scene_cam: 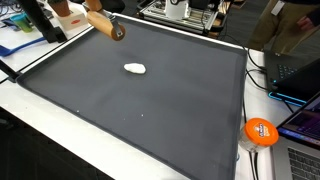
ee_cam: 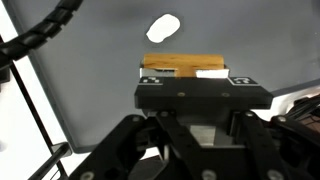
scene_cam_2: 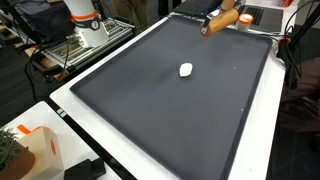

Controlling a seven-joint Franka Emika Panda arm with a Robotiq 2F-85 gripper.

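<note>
A tan wooden cylinder (scene_cam: 105, 26) is at the upper left in exterior view 1, apparently held above the far part of the dark mat. In exterior view 2 the wooden cylinder (scene_cam_2: 220, 22) is near the top edge. The wrist view shows the wooden piece (ee_cam: 183, 62) crosswise beyond my gripper, with a short wooden part running back into the fingers. My gripper is shut on it; the black body hides the contact. A small white oval piece (scene_cam: 135, 68) lies flat on the mat, apart from the wood.
The dark mat (scene_cam: 150, 110) is mostly bare, with plenty of free room. An orange-lidded container (scene_cam: 260, 132) stands beyond its right edge, near laptops (scene_cam: 300, 150). A black cable (ee_cam: 40, 32) crosses the wrist view's upper left.
</note>
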